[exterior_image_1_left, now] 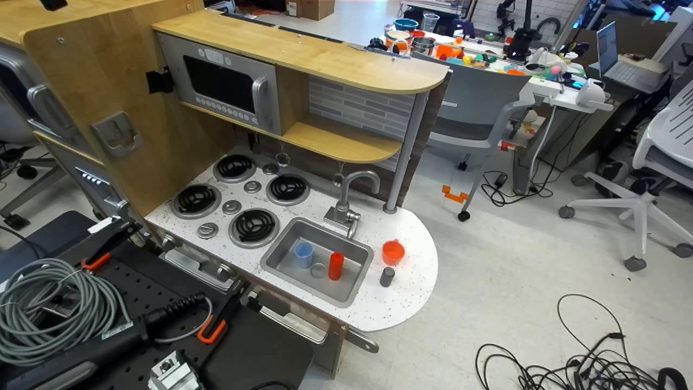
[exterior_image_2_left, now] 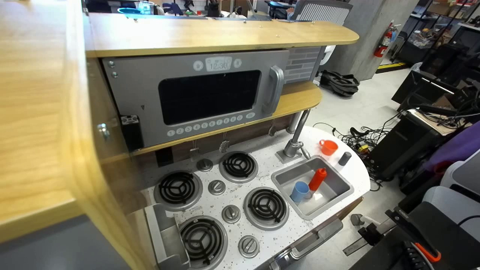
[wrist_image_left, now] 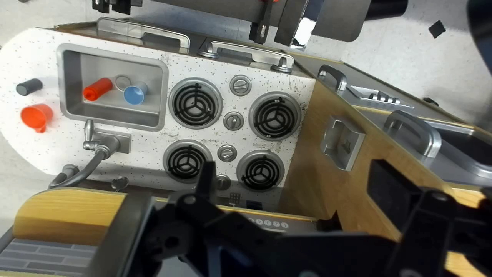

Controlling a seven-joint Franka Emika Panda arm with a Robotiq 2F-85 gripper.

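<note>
My gripper shows in the wrist view, high above the toy kitchen, its fingers (wrist_image_left: 207,177) spread wide with nothing between them. Inside the sink (exterior_image_1_left: 355,286) are a blue cup (exterior_image_1_left: 303,254) and a red bottle (exterior_image_1_left: 335,266); the bottle looks upright in exterior view 1. On the white counter right of the sink, in that same view, sit an orange-red cup (exterior_image_1_left: 393,252) and a small dark grey cylinder (exterior_image_1_left: 387,277). None of these objects is near my fingers.
The microwave (exterior_image_2_left: 211,96) hangs above the stove, its door closed. A faucet (exterior_image_1_left: 346,195) rises behind the sink. Four-ring stovetop burners (wrist_image_left: 195,104) are bare. A wooden side panel (wrist_image_left: 318,152) stands tall beside the stove.
</note>
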